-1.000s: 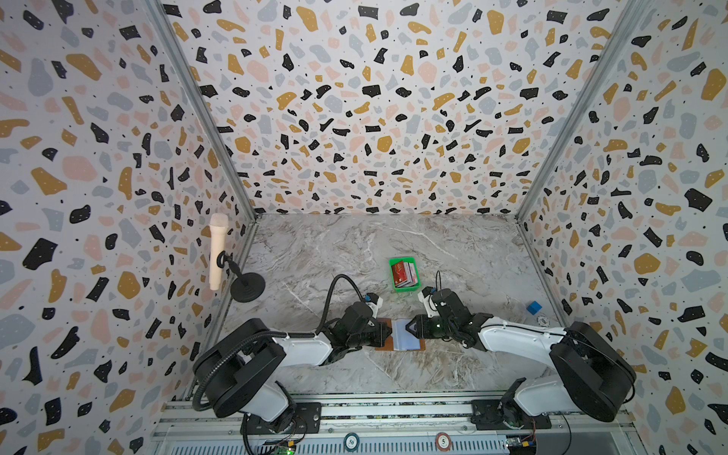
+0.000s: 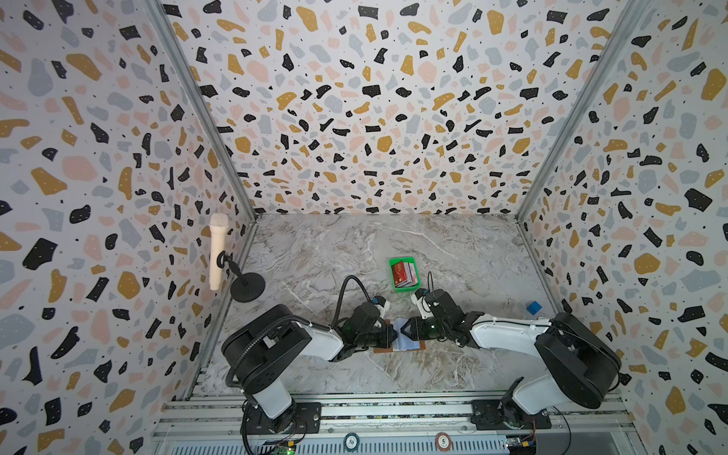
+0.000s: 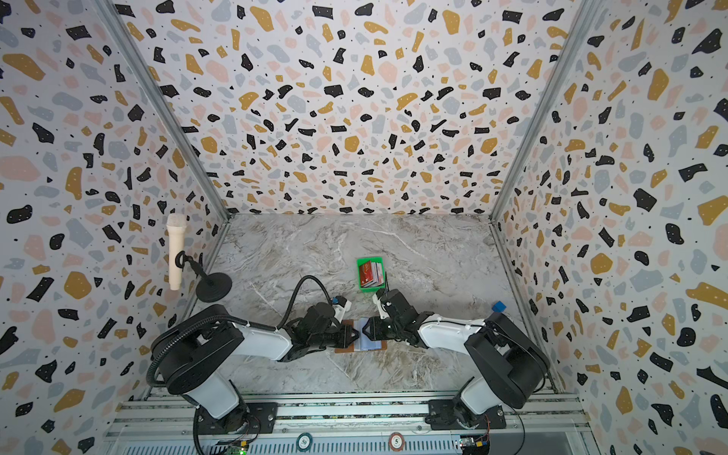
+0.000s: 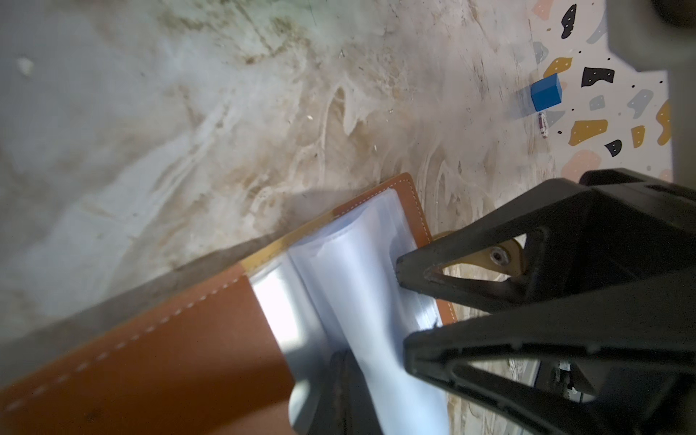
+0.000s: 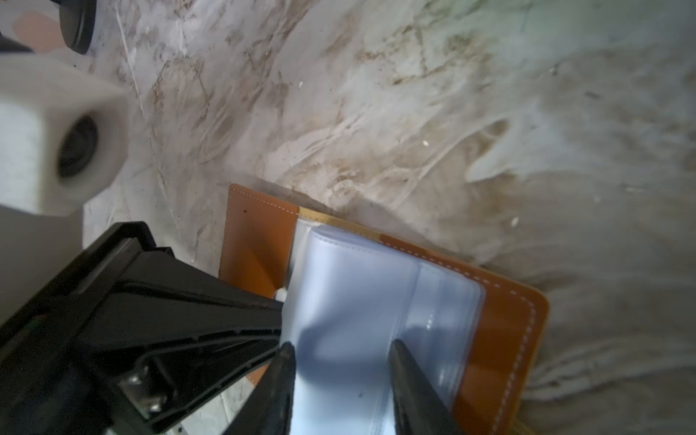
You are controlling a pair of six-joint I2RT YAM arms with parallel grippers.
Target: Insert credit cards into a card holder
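A brown card holder [image 5: 511, 340] lies open on the marble table, with clear plastic sleeves [image 5: 348, 290] in its middle. A green tray [image 2: 394, 286] holding red and white cards stands behind it. My left gripper [image 2: 389, 336] is shut, low at the sleeves from the left; in the left wrist view its tips are at the sleeves' spine. My right gripper [image 2: 409, 329] is part open over the sleeves on the right side, its fingertips close to the plastic. No card shows between either gripper's fingers.
A black stand [image 2: 247, 286] with a pale upright tube is at the left edge. A blue block [image 2: 534, 307] lies at the right edge. The back of the table is clear.
Both arms have moved inward over the holder, the left one rightward and the right one slightly leftward. The tray and cards have not moved.
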